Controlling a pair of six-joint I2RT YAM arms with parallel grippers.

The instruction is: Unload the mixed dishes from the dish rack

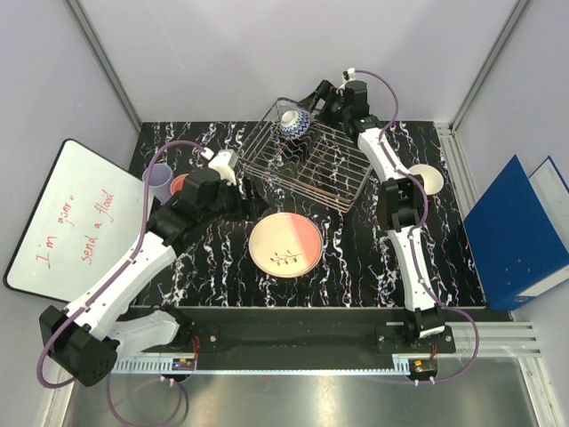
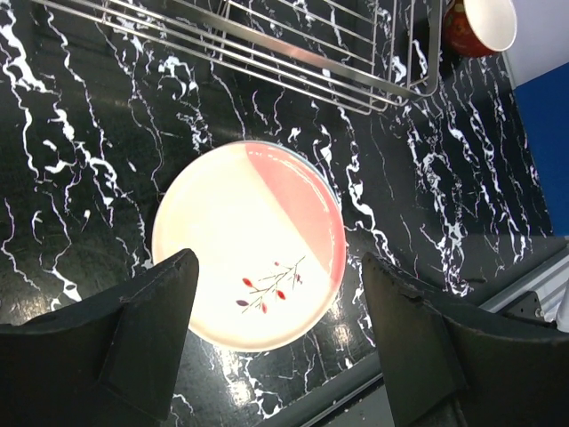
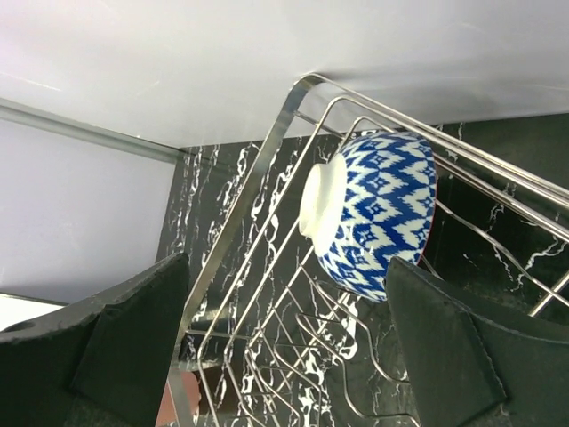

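A blue-and-white patterned bowl [image 1: 294, 124] leans on its side in the back left of the wire dish rack [image 1: 307, 189], its white foot turned left. Just right of it, over the rack's back part, is my right gripper [image 1: 321, 100], open. In the right wrist view the bowl [image 3: 378, 213] stands beyond the parted fingers, apart from them. A cream plate with a pink segment [image 1: 284, 245] lies flat on the counter in front of the rack. My left gripper [image 1: 256, 198] hangs above and left of this plate, its fingers apart with nothing between them.
A lilac cup [image 1: 160, 181] and an orange-red dish [image 1: 179, 183] stand at left, partly behind my left arm. A red-brown cup with a white inside is right of the rack. A whiteboard [image 1: 76, 218] and a blue folder [image 1: 524, 240] flank the counter. Its front right is free.
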